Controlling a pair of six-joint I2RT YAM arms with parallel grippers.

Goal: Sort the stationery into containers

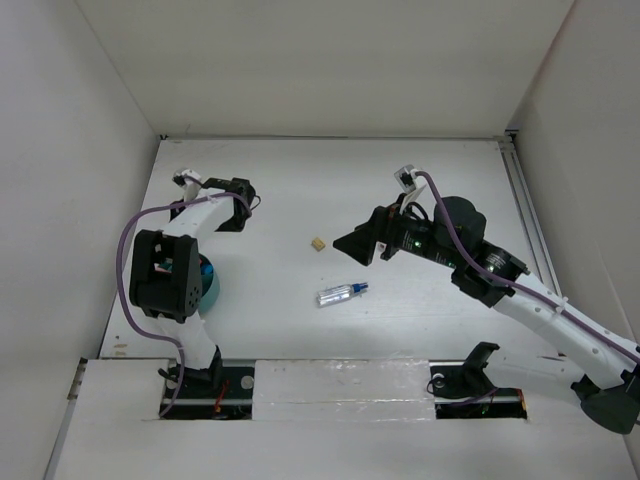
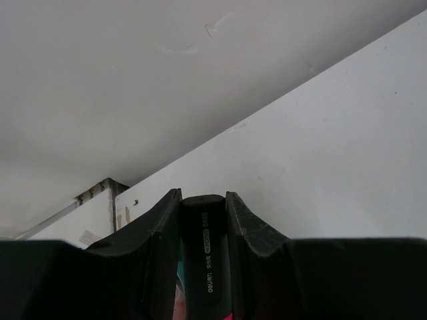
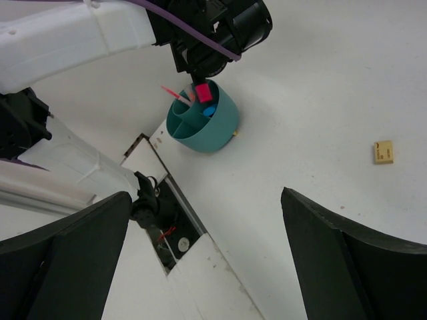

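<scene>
A dark highlighter (image 2: 205, 257) with white lettering stands between the fingers of my left gripper, which is shut on it; a pink patch shows at its lower edge. Below it in the right wrist view is a teal round container (image 3: 219, 137) with compartments, at the left of the table. A pink block-shaped end (image 3: 203, 93) shows at its opening, beside a blue item (image 3: 209, 111) and a thin red pen (image 3: 175, 94). The left arm partly covers the container from above. My right gripper is open and empty, over the table's middle right.
A clear bottle with a blue cap (image 1: 340, 294) lies mid-table. A small yellowish block (image 1: 318, 243) rests just behind it, also seen in the right wrist view. Walls stand close on the left and at the back. The table centre is otherwise free.
</scene>
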